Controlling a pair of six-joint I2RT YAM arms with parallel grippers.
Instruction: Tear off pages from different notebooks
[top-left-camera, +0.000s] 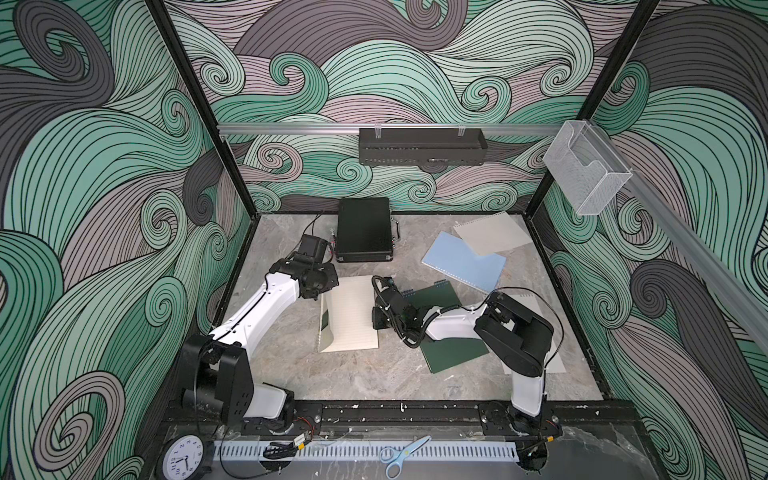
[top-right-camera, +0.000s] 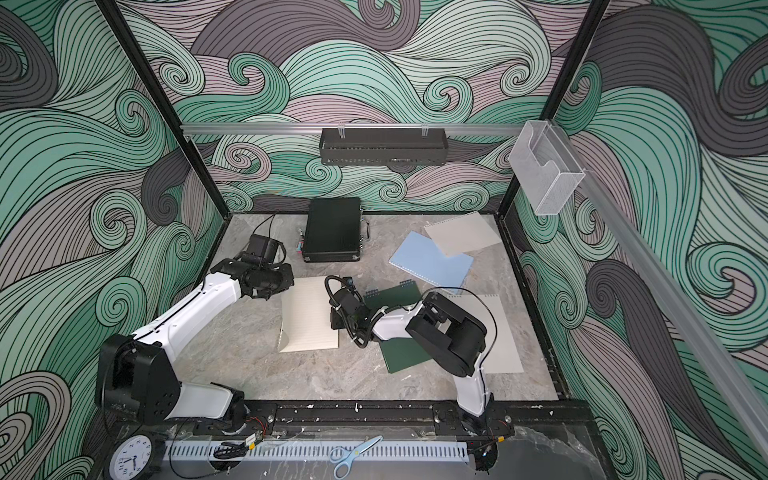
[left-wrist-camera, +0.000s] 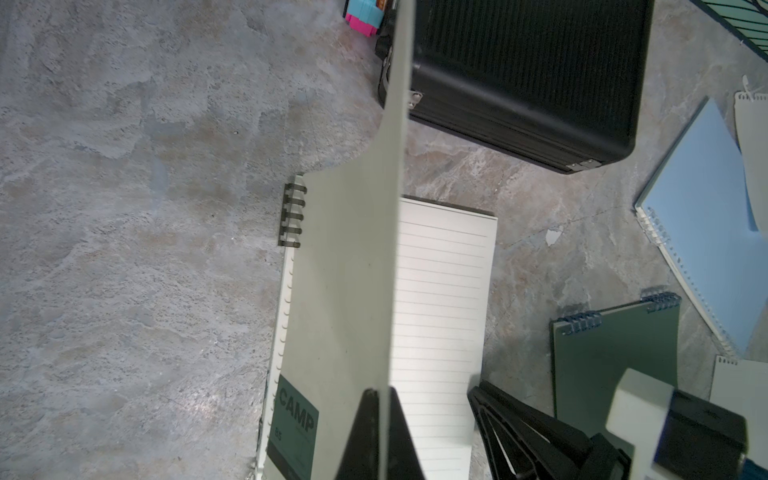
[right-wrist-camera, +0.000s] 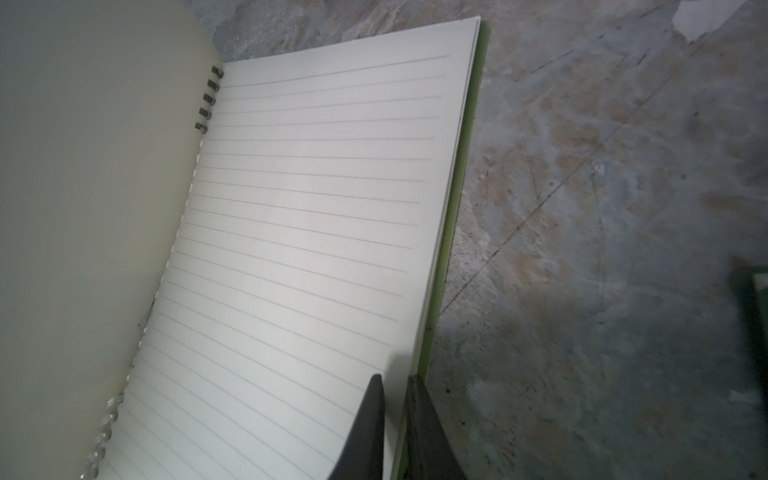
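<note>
An open spiral notebook (top-left-camera: 352, 320) with lined pages (right-wrist-camera: 304, 184) lies at the table's middle left. Its pale cover (left-wrist-camera: 344, 264) stands raised along the left side; my left gripper is shut on the free edge of this cover. Over the notebook's right edge, my right gripper points down with its fingertips slightly apart. The page edge runs between those fingers in the right wrist view, and the cover's green back (right-wrist-camera: 456, 192) shows beneath the pages. How many sheets lie between them is unclear.
Right of the notebook, partly under my right arm, lies a dark green notebook (top-left-camera: 452, 356). A blue notebook (top-left-camera: 464, 260) and a pale spiral notebook (top-left-camera: 497, 232) overlap at the back right. A black case (top-left-camera: 364, 228) stands behind. Bare table shows at front left.
</note>
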